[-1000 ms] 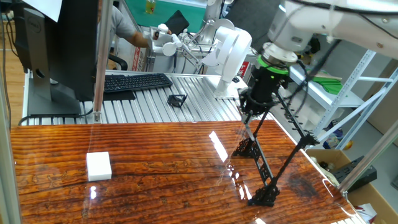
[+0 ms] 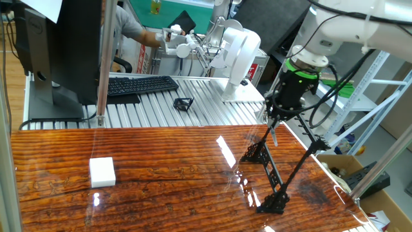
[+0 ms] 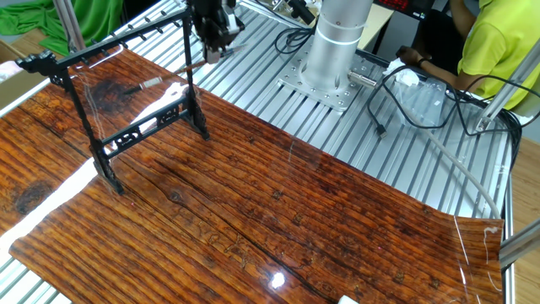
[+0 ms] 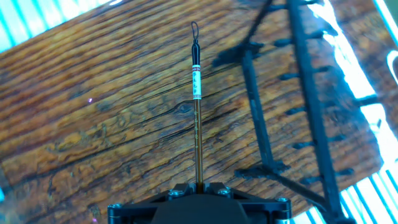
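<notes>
A slim brown brush (image 4: 197, 118) with a white label and a cord loop at its far end reaches straight out from my gripper, which is shut on it. In exterior view 2 the brush (image 3: 152, 83) slants past the right upright of a black rack, its labelled end over the tabletop; my gripper (image 3: 216, 52) is at the rack's end there. The black rack (image 4: 256, 112), with a row of pegs along its top bar, stands to the right of the brush in the wrist view. From exterior view 1, my gripper (image 2: 273, 116) partly covers the rack's far end.
A white block (image 2: 102, 172) lies on the left part of the wooden tabletop (image 2: 161, 154). Between block and rack the surface is clear. Beyond the table edge are a keyboard (image 2: 138, 86), a monitor and a white fan-like object (image 2: 241, 51).
In exterior view 1 my gripper and arm have shifted rightward, closer over the rack's far end, with the brush still held. The rack and white block have stayed put.
</notes>
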